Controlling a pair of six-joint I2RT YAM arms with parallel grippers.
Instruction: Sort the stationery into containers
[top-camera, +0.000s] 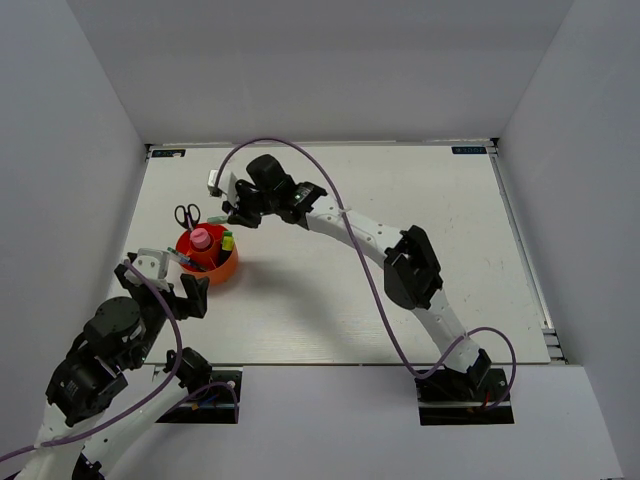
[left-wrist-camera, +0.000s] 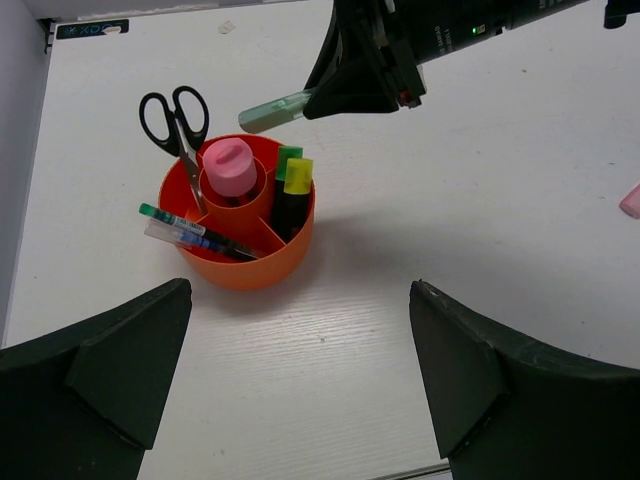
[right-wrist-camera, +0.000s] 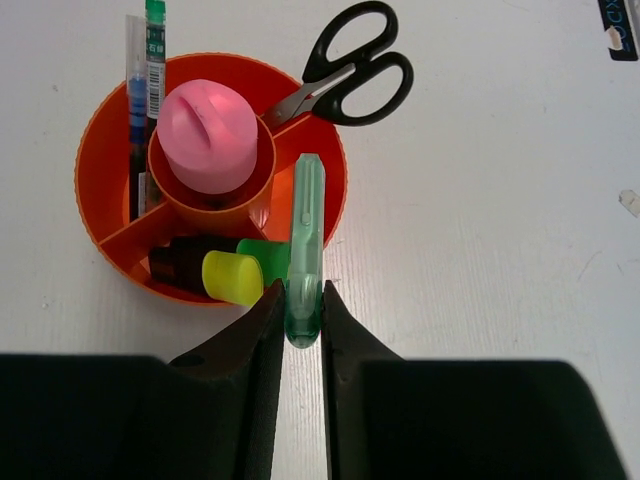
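An orange divided container (left-wrist-camera: 250, 275) stands on the left of the table. A pink-topped item (left-wrist-camera: 230, 168) sits in its centre cup, black-handled scissors (left-wrist-camera: 172, 125) stand in one compartment, pens (left-wrist-camera: 195, 235) lean in another, and green- and yellow-ended dark markers (left-wrist-camera: 297, 190) share a third. My right gripper is shut on a translucent green stick-like item (right-wrist-camera: 306, 225). In the right wrist view it overlaps the compartment between scissors and markers; from above, its tip shows near the container's back rim. In front of the container, my left gripper stands open and empty.
A pink object (left-wrist-camera: 631, 202) lies on the table at the left wrist view's right edge; the right arm (top-camera: 355, 230) hides its spot from above. Open table (top-camera: 420, 190) stretches across the right and back. Grey walls close in the left, right and back.
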